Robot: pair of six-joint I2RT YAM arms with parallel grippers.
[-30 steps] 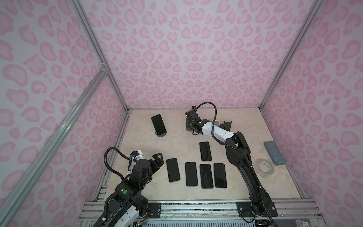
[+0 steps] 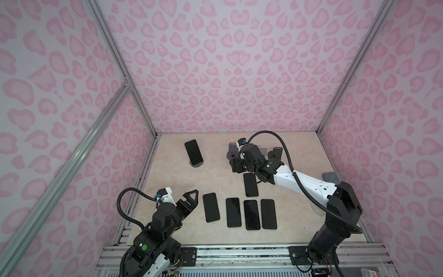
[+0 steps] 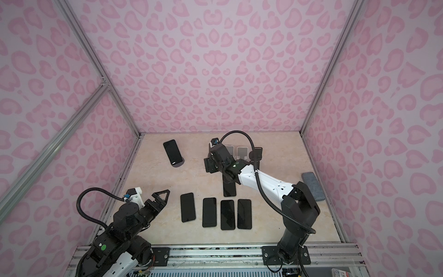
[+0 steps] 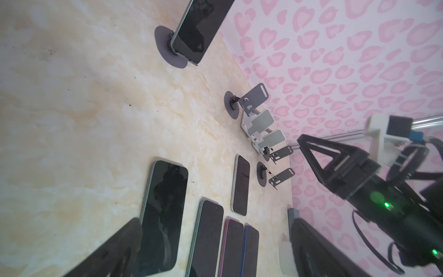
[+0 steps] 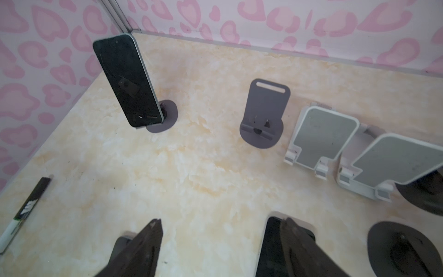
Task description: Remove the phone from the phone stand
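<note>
One black-screened phone [image 2: 193, 151] leans upright on a dark round-based stand [image 5: 169, 116] at the back left. A grey stand [image 5: 265, 110] to its right, near the back wall, is empty. Two light folding stands [image 5: 325, 136] beside that one are empty too. My right gripper [image 2: 235, 166] hovers in front of the empty grey stand; its fingers [image 5: 146, 247] are apart with nothing between them. Low at the front left, my left gripper is open and empty, well away from the phone in the stand. Its fingers [image 4: 115, 247] look blurred.
Several phones lie flat on the table, among them one at the left [image 2: 211, 207] and one in mid-table [image 2: 251, 185]. A marker [image 5: 27, 210] lies near the left edge. Dark stands [image 4: 281, 176] and a grey-blue cloth-like block [image 3: 313, 186] are on the right. The left-centre table is clear.
My right gripper has drawn back from the empty grey stand toward the front, its elbow swinging right. The left arm has shifted slightly. The phone on the stand is unmoved.
</note>
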